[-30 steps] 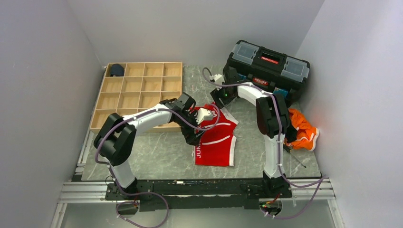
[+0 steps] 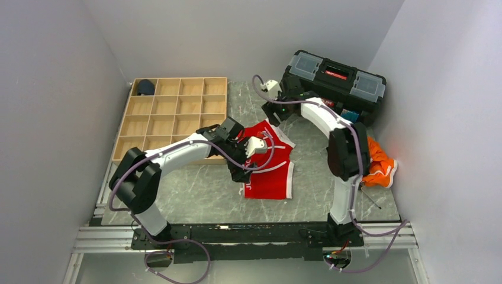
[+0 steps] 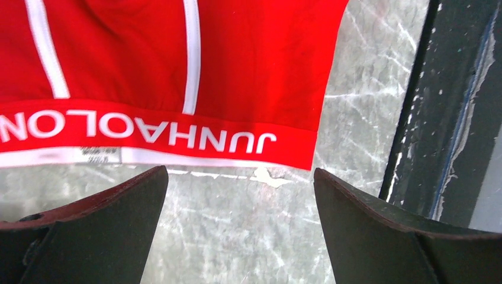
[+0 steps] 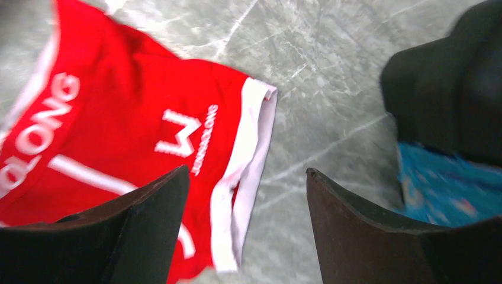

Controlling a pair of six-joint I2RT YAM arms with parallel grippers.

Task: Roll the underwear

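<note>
Red underwear with white trim lies spread on the grey table, partly under the arms in the top view. My left gripper hangs over its left side; in the left wrist view its open fingers frame bare table just beside the printed waistband. My right gripper is above the far end of the underwear; in the right wrist view it is open, with a folded white edge of the cloth before it.
A wooden grid box with a dark item sits at the back left. A black toolbox stands at the back right, close to my right gripper. Orange cloth and a screwdriver lie at the right. The front left table is clear.
The underwear has shifted slightly toward the back since a second ago. My left gripper has moved slightly toward the front; my right arm has shifted back and to the right.
</note>
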